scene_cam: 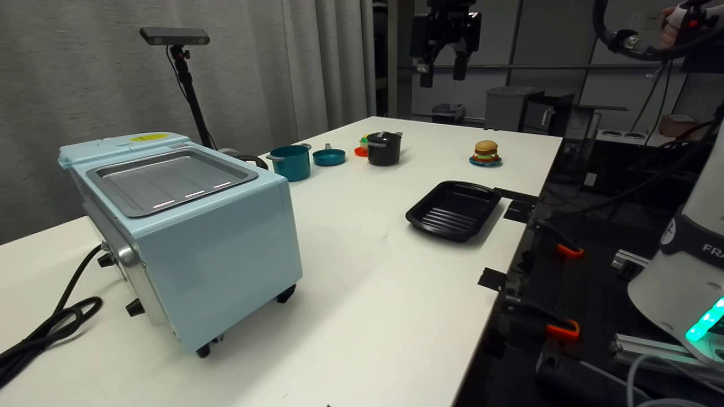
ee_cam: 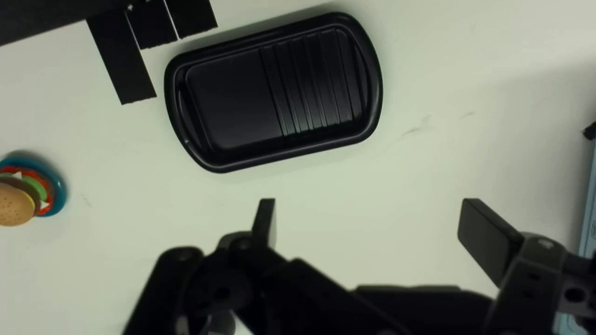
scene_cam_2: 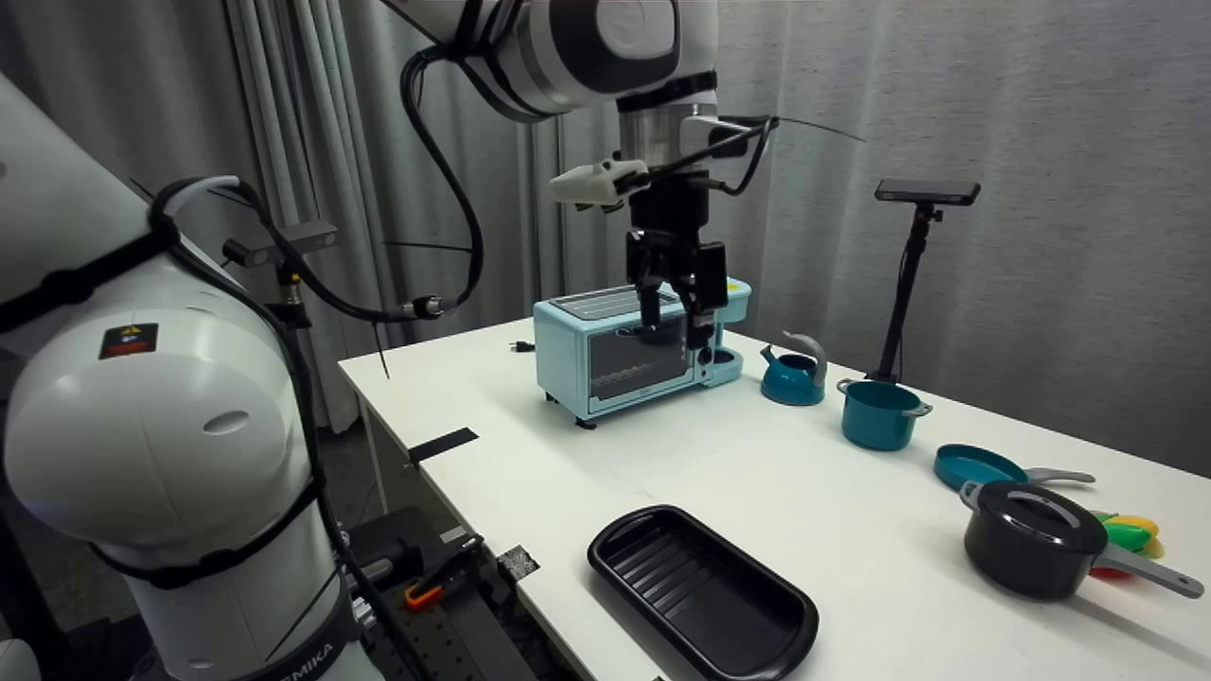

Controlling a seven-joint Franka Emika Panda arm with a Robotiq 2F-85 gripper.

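High above the white table, my gripper [scene_cam: 443,76] is open, its two fingers wide apart and nothing between them. The wrist view shows both fingertips [ee_cam: 484,237] over bare table. A black ridged tray [ee_cam: 234,106] lies just beyond them in that view, flat and empty near the table edge. To its left there sits a toy burger [ee_cam: 16,202] on a small teal plate [ee_cam: 58,192]. The light blue toaster oven [scene_cam_2: 562,352] stands at the far side of the table in exterior view 2, its glass door upright.
A teal kettle [scene_cam_2: 791,380], a teal pot [scene_cam_2: 877,420], a teal pan [scene_cam_2: 978,465] and a lidded black pot [scene_cam_2: 1027,545] line the curtain side. Colourful toy food [scene_cam_2: 1130,532] is partly hidden behind the black pot. The middle of the table is clear.
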